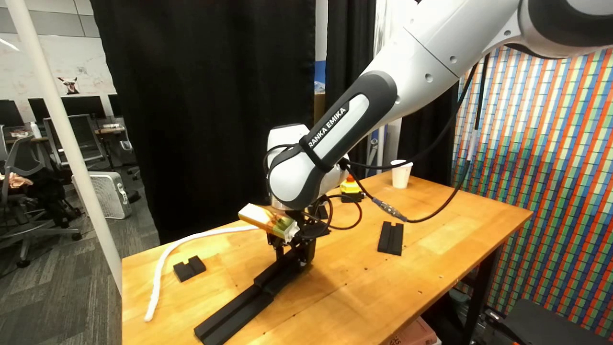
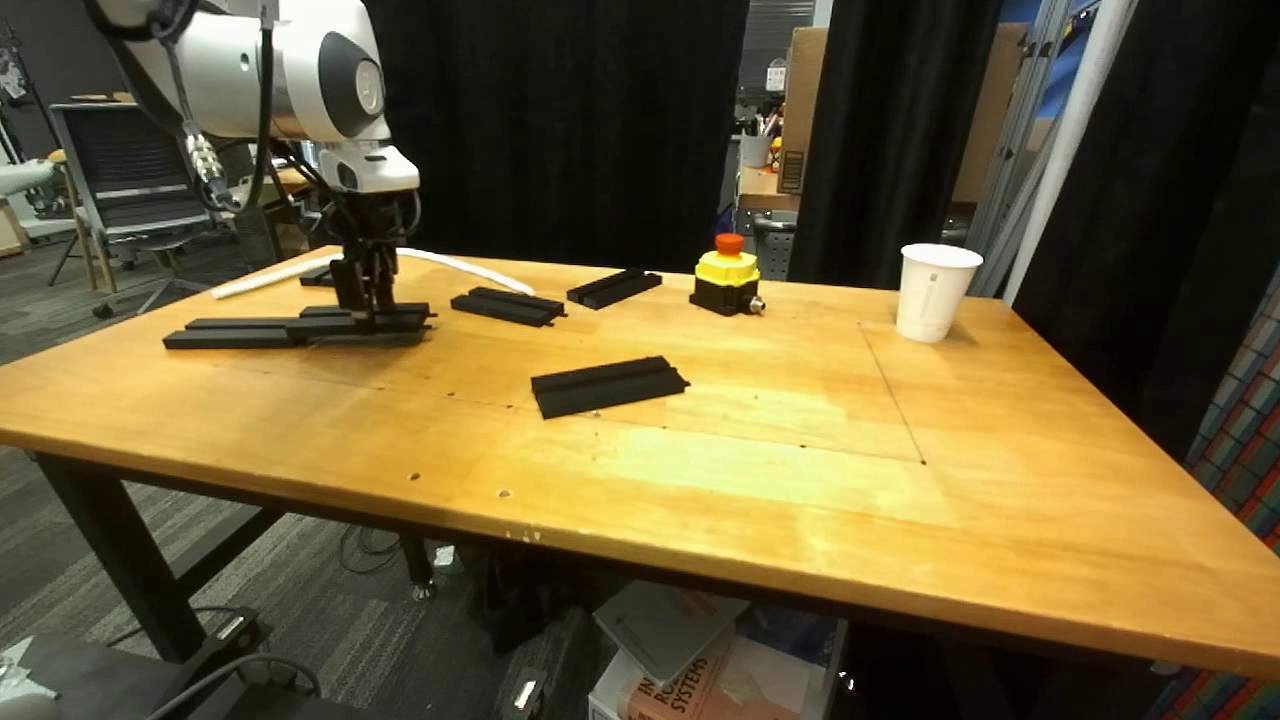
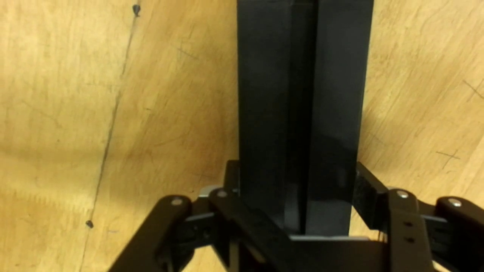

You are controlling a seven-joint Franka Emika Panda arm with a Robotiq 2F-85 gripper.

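My gripper (image 1: pixel 293 256) is shut on a black grooved track piece (image 1: pixel 281 275) low over the wooden table. In the wrist view the fingers (image 3: pixel 369 199) press on both long sides of the held piece, whose groove runs lengthwise between them. Another black grooved piece (image 1: pixel 234 315) lies in front of it, roughly in line. Their ends meet or slightly overlap in exterior view 1; whether they are joined cannot be seen. In exterior view 2 the lying piece (image 2: pixel 228 334) is left of my gripper (image 2: pixel 363 310), and the held piece looks about level with it.
More black grooved pieces lie loose: one on the right (image 1: pixel 391 238), a short one (image 1: pixel 189 268) at left, others behind the gripper. A white cord (image 1: pixel 166 253) curves along the left. At the back are an emergency stop button (image 2: pixel 726 276) and a paper cup (image 2: pixel 933 292). The front right is clear.
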